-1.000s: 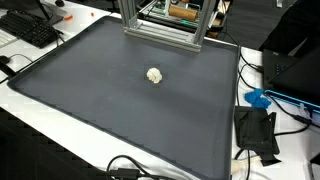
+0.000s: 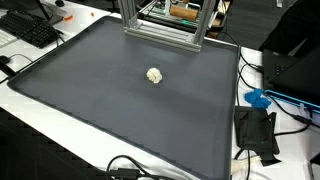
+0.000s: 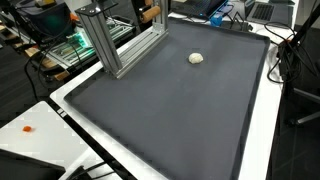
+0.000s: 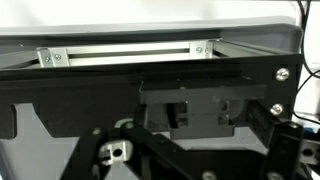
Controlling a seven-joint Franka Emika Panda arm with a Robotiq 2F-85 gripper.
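In the wrist view my gripper stands open, its two dark fingers spread at the lower part of the picture. Between and just beyond them is a dark grey block (image 4: 200, 95) on a black bar (image 4: 70, 85); whether the fingers touch it I cannot tell. A small cream-coloured round object (image 2: 154, 75) lies alone on the grey mat, also visible as a pale round object (image 3: 195, 58) in exterior view 2. Neither exterior view shows my gripper clearly.
A silver metal frame (image 2: 165, 36) stands at the mat's far edge, with a wooden piece (image 3: 151, 15) near it. Black cloth (image 2: 255, 130), a blue item (image 2: 257, 98) and cables lie along the right side in exterior view 1. Most of the grey mat (image 2: 110, 95) is bare.
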